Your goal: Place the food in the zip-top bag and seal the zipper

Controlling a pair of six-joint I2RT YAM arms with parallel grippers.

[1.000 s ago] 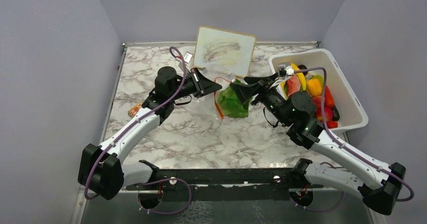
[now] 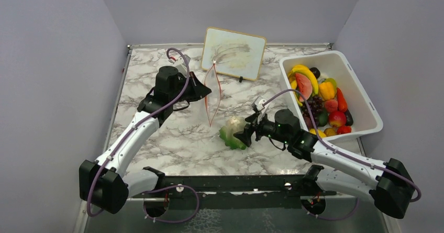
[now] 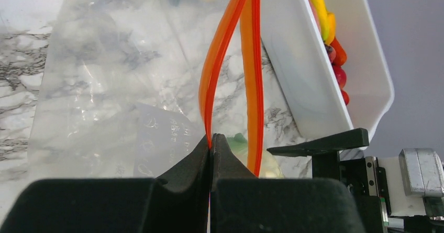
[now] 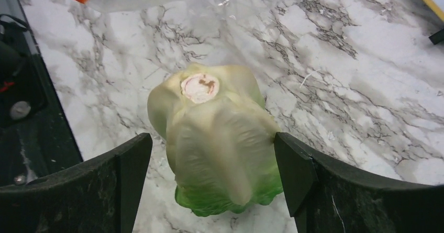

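Observation:
Shut on the orange-edged mouth of the clear zip bag (image 3: 104,86), my left gripper (image 2: 209,91) holds it up with the mouth gaping toward the right. Outside the bag, the lettuce (image 4: 220,133) lies on the marble table, its pale cut stem tilted up and green leaves toward the front. My right gripper stands open low over the lettuce, its fingers (image 4: 298,180) on either side. The right finger looks close to the leaves, though contact cannot be told. In the left wrist view the lettuce is mostly hidden behind the gripper's fingers.
A white bin (image 2: 368,107) of fruit and vegetables stands at the right. At the back leans a whiteboard (image 2: 233,52). Bare marble (image 2: 173,157) spreads across the front left of the table.
The lettuce was up at the bag mouth between the arms; now it rests on the table nearer the front. My right gripper has come down to it. The left gripper shifted left with the bag.

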